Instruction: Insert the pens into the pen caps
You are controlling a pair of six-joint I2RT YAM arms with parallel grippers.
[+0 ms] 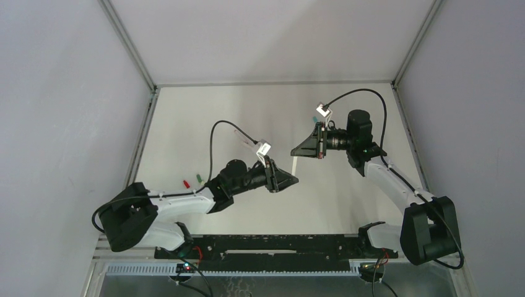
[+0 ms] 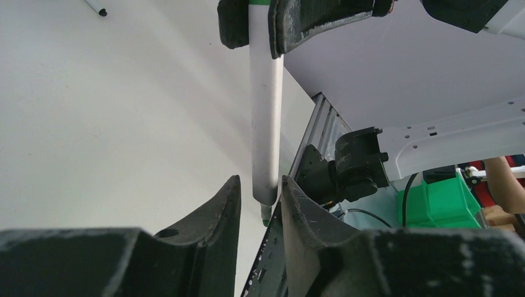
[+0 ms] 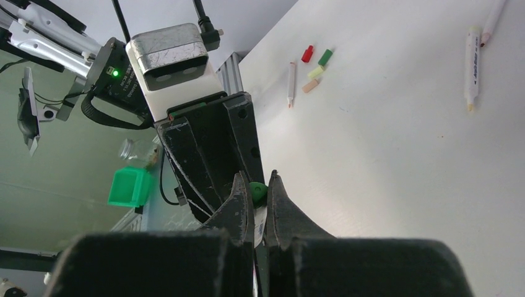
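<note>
A white pen [image 2: 265,124] with a green tip [image 2: 266,222] hangs nearly upright, tip down, in the left wrist view. My right gripper [image 1: 293,154] is shut on its upper end, where a green end [image 3: 259,193] shows between the fingers. Around the pen's lower end stands my left gripper, part open, with thin gaps visible beside the pen. On the table in the right wrist view lie a red cap [image 3: 308,54], a green cap [image 3: 325,57], a yellow cap [image 3: 316,72] and a peach cap [image 3: 310,86].
A peach-tipped pen [image 3: 291,86] lies close to the caps. Farther right are a yellow-tipped pen [image 3: 472,68] and a pinkish-tipped pen [image 3: 493,21]. A small blue item [image 1: 315,119] lies by the right gripper's camera. Much of the white table is clear.
</note>
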